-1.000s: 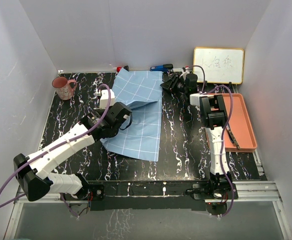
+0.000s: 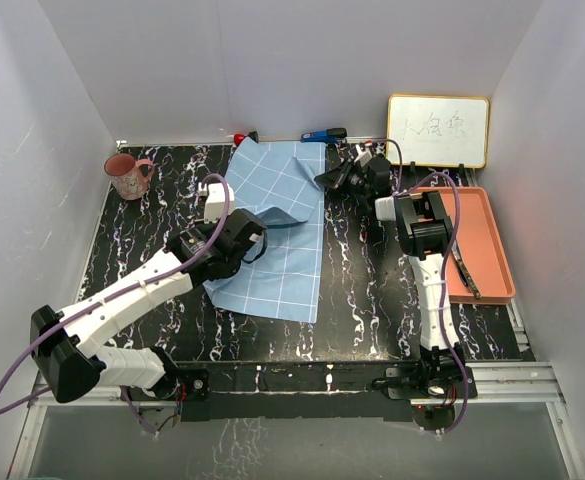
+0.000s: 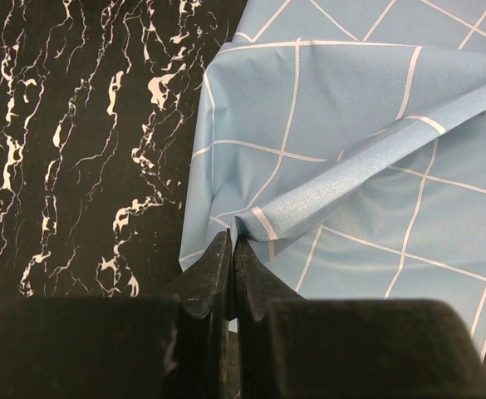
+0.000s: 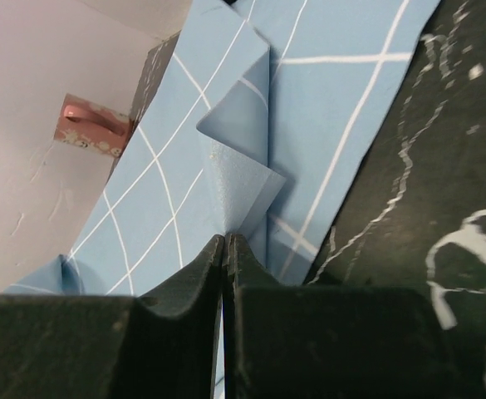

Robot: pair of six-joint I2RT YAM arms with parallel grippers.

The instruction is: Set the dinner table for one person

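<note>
A blue cloth with white grid lines [image 2: 284, 275] lies over the middle of the dark marbled table, with a raised fold across it. In the left wrist view, my left gripper is shut on the cloth's left edge, and a ridge of fabric [image 3: 342, 179] runs up and right from its tips. My right gripper is shut on a pinched bit of cloth near the right edge; a pulled-up flap [image 4: 236, 187] rises beyond its fingertips. From above, the right gripper [image 2: 322, 182] meets the cloth at its upper right.
A pink patterned mug [image 2: 128, 176] stands at the back left. On the right sits an orange tray [image 2: 484, 235] with dark utensils [image 2: 465, 272]. Behind it leans a whiteboard [image 2: 438, 130]. A blue-handled item [image 2: 324, 135] and a red one [image 2: 240, 138] lie by the back wall.
The right gripper has gone from open beside the cloth to shut on its edge, moving left and raising a small fold. My left gripper has shifted slightly, and the cloth's fold has sagged a little.
</note>
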